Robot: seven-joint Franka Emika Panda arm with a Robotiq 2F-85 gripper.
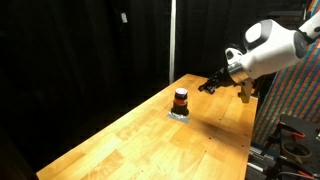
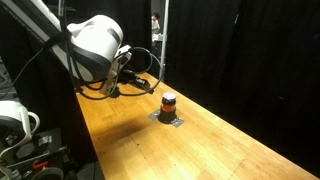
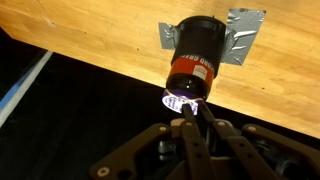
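A dark can with a red label [image 1: 181, 102] stands upright on the wooden table, silver tape around its base. Its pale top [image 3: 182, 101] shows in the wrist view, just past the fingertips. My gripper [image 1: 205, 88] is above the table, to the right of the can and clearly apart from it in exterior view 1. Seen from the wrist, the dark fingers [image 3: 188, 112] are close together; whether anything thin sits between them cannot be made out. In exterior view 2 the can [image 2: 168, 105] stands clear of the arm.
Silver tape [image 3: 241, 35] holds the can's base to the table. Bare wooden tabletop [image 1: 120, 140] stretches to the left and front. Dark curtains hang behind, with a thin pale pole [image 1: 172, 40] in front of them.
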